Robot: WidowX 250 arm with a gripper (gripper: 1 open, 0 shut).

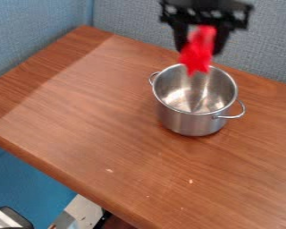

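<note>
At the top of the view my black gripper (198, 38) is shut on a red object (198, 55), both blurred. They are above a steel pot (196, 120) with two loop handles, which stands on the wooden table toward the right. The pot's shiny inside shows below the red object.
The wooden table (86, 134) is clear to the left and in front of the pot. Padded grey-blue walls border it at the back and left. A white and black device (79, 215) is at the lower left, beside the table's edge.
</note>
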